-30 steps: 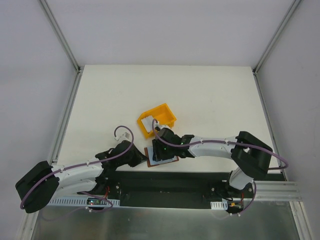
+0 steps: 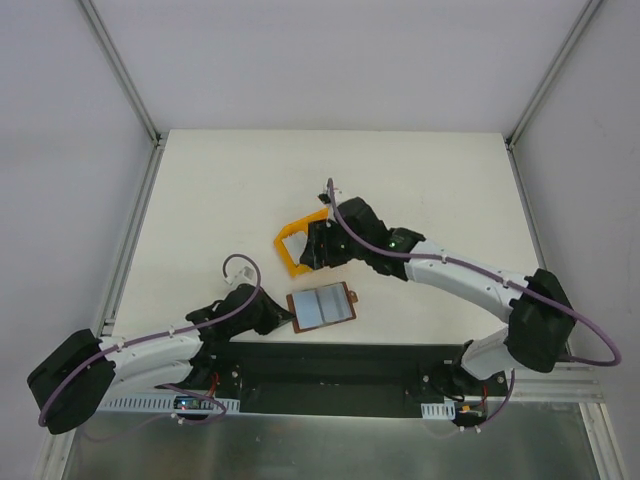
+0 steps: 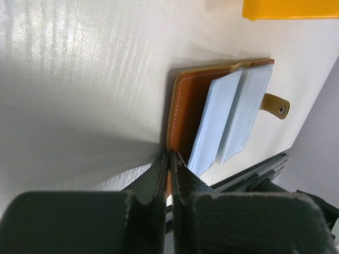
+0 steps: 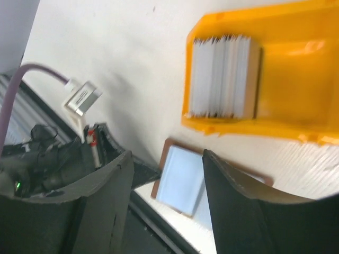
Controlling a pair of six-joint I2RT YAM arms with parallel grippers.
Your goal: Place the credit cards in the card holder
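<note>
The open card holder (image 2: 322, 306) lies near the table's front edge, brown outside with two pale sleeve leaves and a snap strap. At its left side my left gripper is shut, the thin brown cover edge (image 3: 175, 114) running in between its fingertips. Upright white cards (image 4: 217, 79) stand in a row at one end of the yellow box (image 4: 294, 79), behind the holder. My right gripper hovers above the gap between box and holder, fingers apart and nothing visible between them. From the top, it hides part of the box.
Bare white table (image 2: 420, 190) stretches behind and to the right of the box. Its front edge runs close below the holder, with a dark gap (image 2: 330, 380) in front. My left forearm (image 2: 150, 352) fills the front left.
My right gripper has risen from over the card holder and moved back toward the yellow box, uncovering the holder. The left gripper and the holder have barely moved.
</note>
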